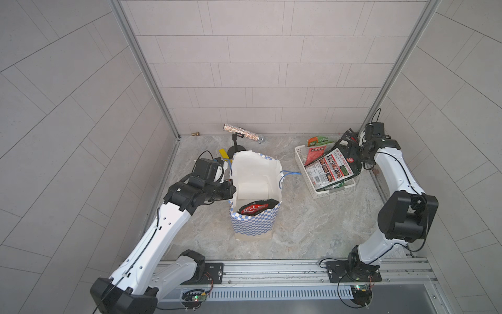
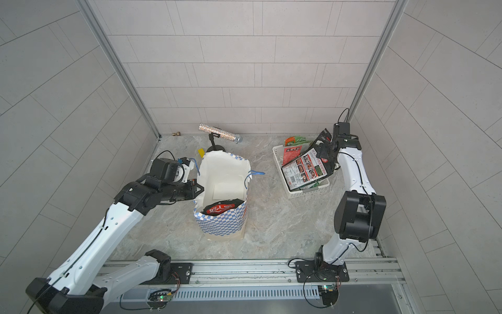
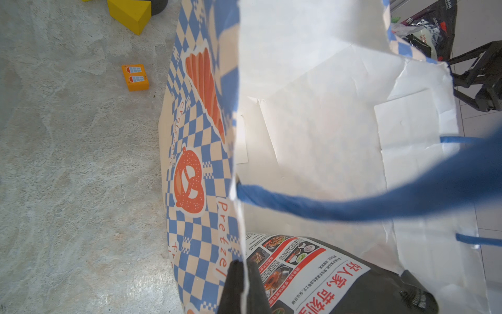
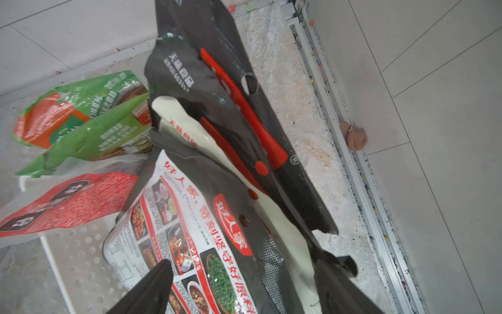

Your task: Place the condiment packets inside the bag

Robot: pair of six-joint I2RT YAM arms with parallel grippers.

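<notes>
In the top left view the blue-checked paper bag (image 1: 254, 222) stands open-topped at the middle of the table. My left gripper (image 1: 231, 189) is shut at its left edge; in the left wrist view the bag's wall (image 3: 201, 209) runs between the fingertips. A black packet with a red label (image 1: 255, 207) lies inside the bag at its near side. More packets lean in the white basket (image 1: 325, 192), one with a white printed label (image 1: 329, 168). Over its right side, my right gripper stands open, fingers on either side of black packets (image 4: 230, 201), holding none.
Red (image 4: 68, 201) and green (image 4: 99, 117) packets sit at the basket's left back. Behind the bag is a stand with a glittery tube (image 1: 243, 132). A blue handle (image 1: 290, 172) sticks out right of the bag. Bare table lies between bag and basket.
</notes>
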